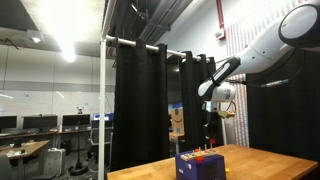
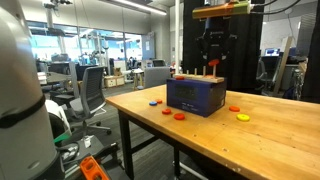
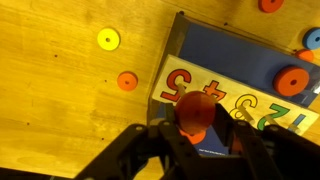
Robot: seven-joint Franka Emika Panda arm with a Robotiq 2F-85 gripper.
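An orange disc (image 3: 195,112) is between the fingers of my gripper, which is shut on it. In the wrist view it covers part of a wooden board (image 3: 222,86) with coloured numerals. That board lies on a dark box (image 3: 235,50). Exterior view 2 has the gripper (image 2: 212,64) just over the box (image 2: 196,95), close to upright pegs on its top. Another orange disc (image 3: 292,81) rests at the board's right end. How far the held disc is from the pegs is hard to tell.
Loose on the wooden table (image 2: 240,145) lie a yellow disc (image 3: 108,39), an orange disc (image 3: 127,81), a red disc (image 3: 270,4) and a blue disc (image 3: 313,39). The table's front right is clear. Black curtains (image 1: 140,100) hang behind the table.
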